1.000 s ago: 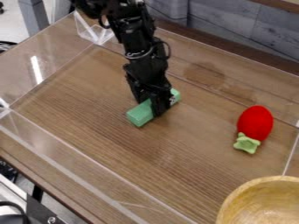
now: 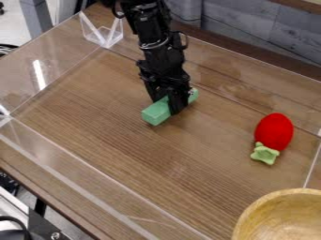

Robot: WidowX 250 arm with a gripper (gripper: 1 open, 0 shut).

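My black arm reaches down from the top of the camera view to the gripper (image 2: 168,94) at the middle of the wooden table (image 2: 88,131). A green object (image 2: 158,111) lies at the fingertips, with part of it showing to the right behind the dark gripper. The gripper partly covers it, and I cannot tell whether the fingers are closed on it.
A red object (image 2: 275,131) with a light green piece (image 2: 265,154) lies at the right. A yellow bowl (image 2: 282,220) is at the bottom right. The left and lower middle of the table are clear.
The gripper has moved a little up in the view, away from the front of the table, and the green object has shifted slightly the same way.
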